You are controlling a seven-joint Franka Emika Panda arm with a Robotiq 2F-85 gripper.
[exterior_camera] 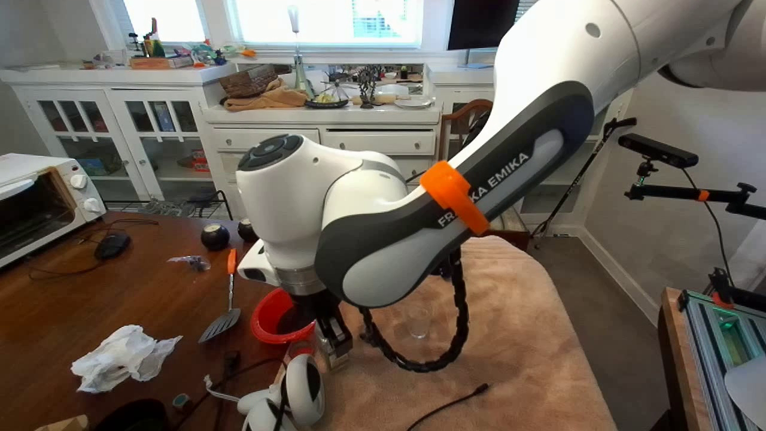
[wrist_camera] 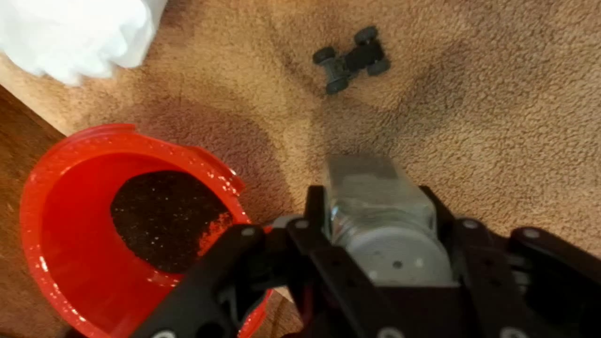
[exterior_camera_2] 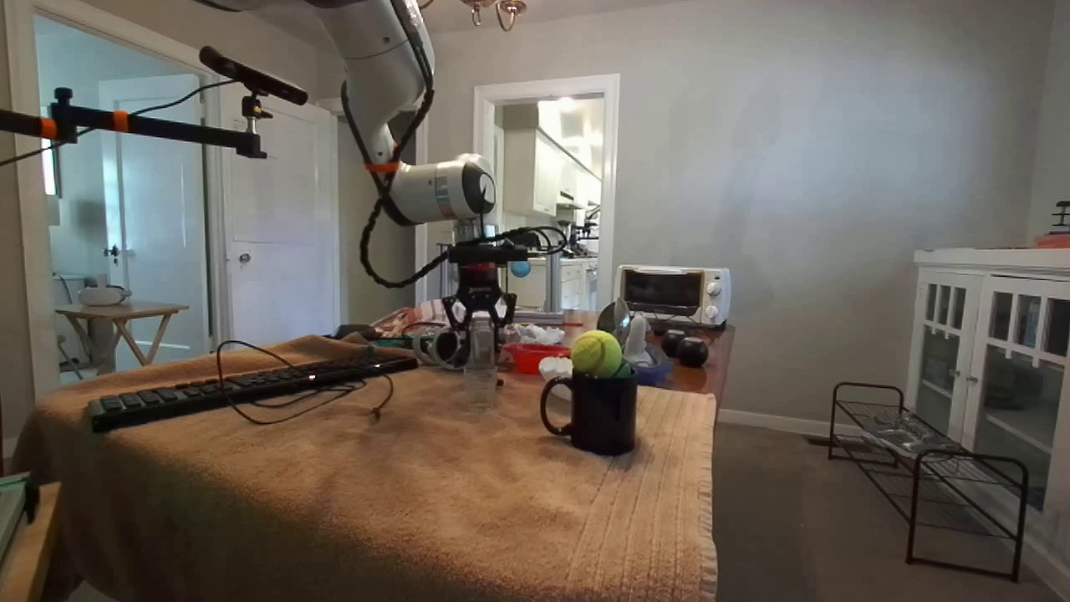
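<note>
In the wrist view, a clear container with a pale grey cap (wrist_camera: 397, 256) sits between the fingers of my gripper, which is shut on it. Its far end points toward the towel; whether it touches the cloth I cannot tell. Close by on the left is a red bowl (wrist_camera: 42, 225) with a dark inside. From exterior view 1, my gripper (exterior_camera: 336, 351) is low over the towel, between the red bowl (exterior_camera: 264, 316) and a white headset (exterior_camera: 305, 391). A drinking glass (exterior_camera: 418, 321) stands to its right.
A small dark wheeled toy (wrist_camera: 355, 59) and a white crumpled thing (wrist_camera: 73, 34) lie near the bowl. On the towel are a black mug (exterior_camera_2: 607, 416) topped by a tennis ball (exterior_camera_2: 596, 353) and a keyboard (exterior_camera_2: 251, 386). The towel's front middle is clear.
</note>
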